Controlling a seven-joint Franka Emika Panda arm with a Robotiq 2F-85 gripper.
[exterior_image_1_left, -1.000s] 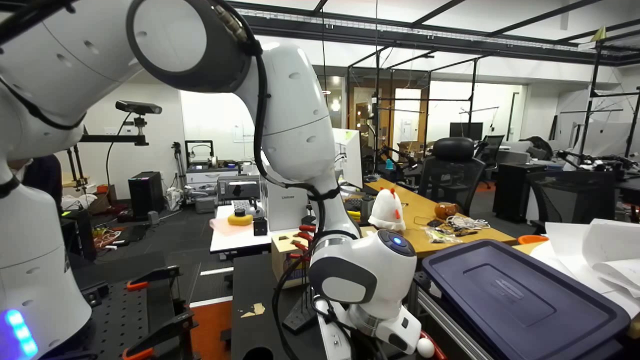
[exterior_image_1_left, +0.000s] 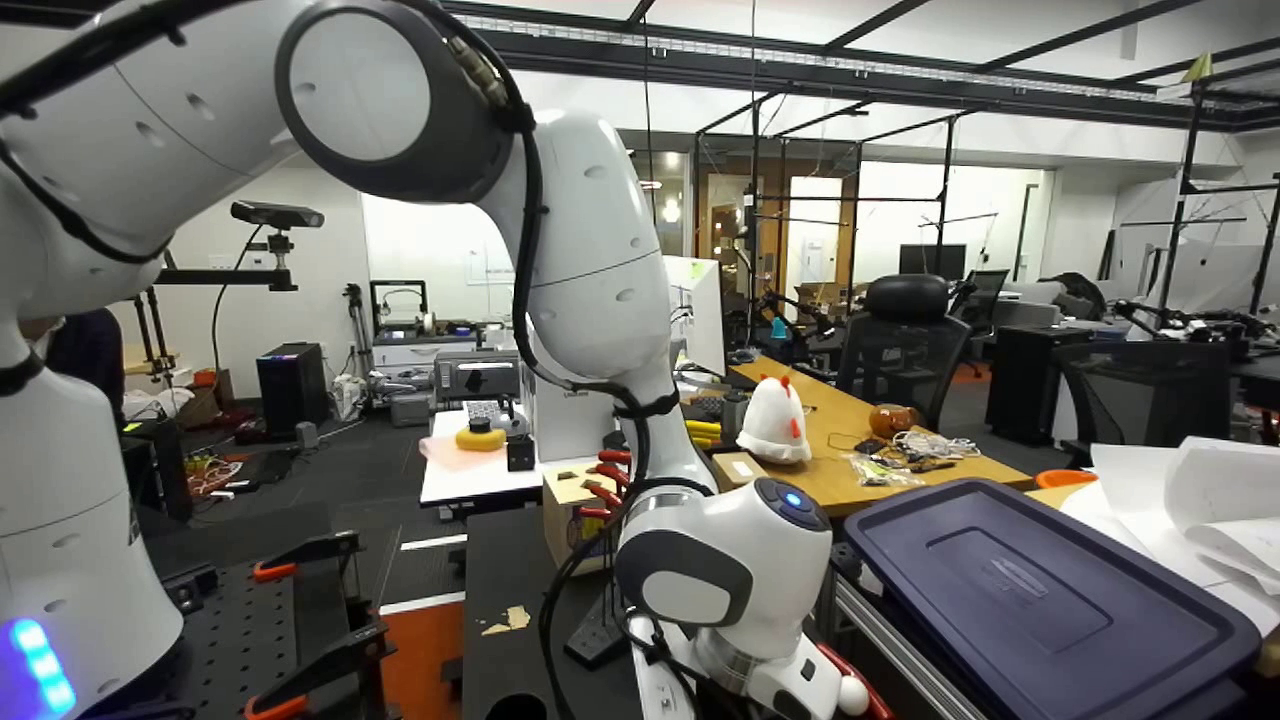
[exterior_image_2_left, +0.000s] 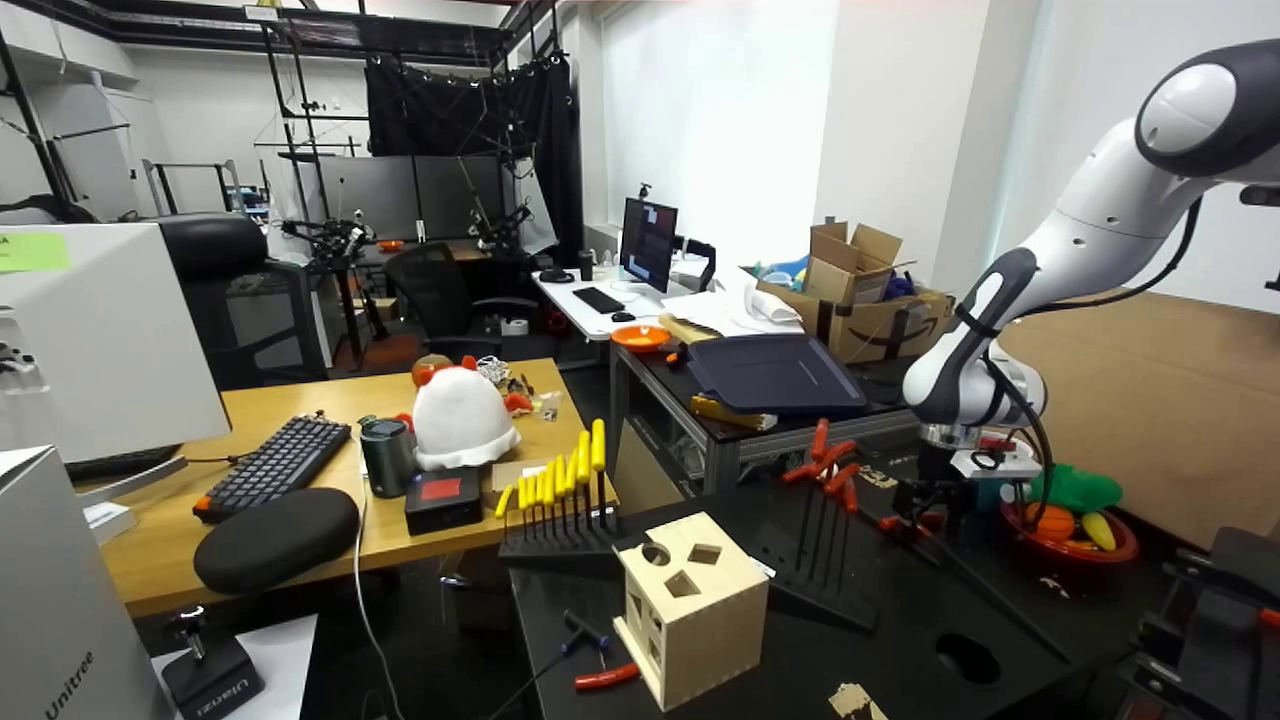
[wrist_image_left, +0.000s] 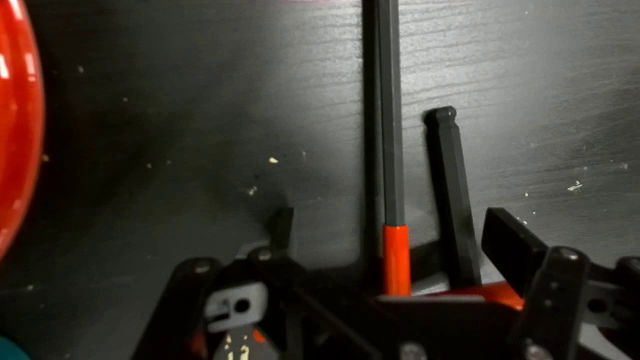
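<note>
My gripper stands open, low over the black tabletop, its two fingers well apart. Between them in the wrist view runs a hex key's dark shaft (wrist_image_left: 391, 120), with a red sleeve (wrist_image_left: 396, 258) toward the palm. A shorter black hex end (wrist_image_left: 457, 192) lies to its right, just inside the right finger. Part of a red handle (wrist_image_left: 501, 294) shows behind that finger; the gripper body hides the rest. In exterior view 2, the gripper (exterior_image_2_left: 926, 498) is down beside the red bowl (exterior_image_2_left: 1080, 574), and a long dark shaft (exterior_image_2_left: 1002, 596) extends along the table.
Colourful toy food, including an orange ball (exterior_image_2_left: 1051, 521), fills the bowl. A holder with red-handled hex keys (exterior_image_2_left: 823, 462) and a wooden shape box (exterior_image_2_left: 696, 606) stand nearby. A dark plastic lid (exterior_image_2_left: 774, 372) lies behind. Bare tabletop surrounds the round hole (exterior_image_2_left: 967, 658).
In exterior view 1 the hand has come down a little toward the table, and the upper arm links have shifted slightly right and down. The surrounding objects look unmoved.
</note>
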